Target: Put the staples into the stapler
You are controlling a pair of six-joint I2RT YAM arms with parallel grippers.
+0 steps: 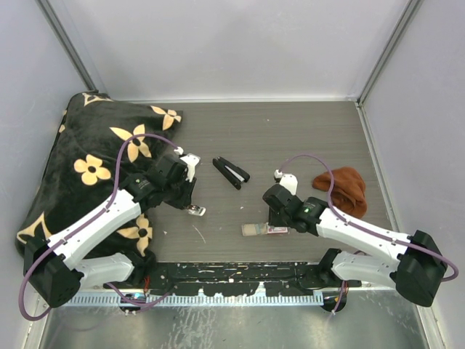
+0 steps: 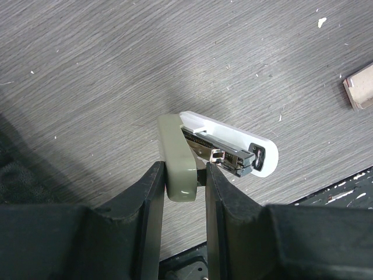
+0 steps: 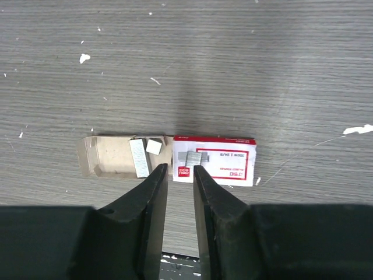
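Observation:
A small stapler with an olive-green cover and white base (image 2: 268,157) is gripped by its cover in my left gripper; it is hinged open, baring its metal magazine (image 2: 218,153). My right gripper stands part open over the staple box, nothing visibly held. The box's white-and-red sleeve (image 3: 233,163) is drawn partly off its cardboard tray (image 3: 116,154). Inside the tray lie a long staple strip (image 3: 140,158) and a short staple piece (image 3: 154,146). Another short staple piece (image 3: 193,158) appears on the sleeve, close to my right fingertip.
A black stapler-like tool (image 1: 231,173) lies open toward the back middle. To the right sits a crumpled brown cloth (image 1: 341,190), and a dark flowered blanket (image 1: 94,163) covers the left side. The table's back half is mostly bare.

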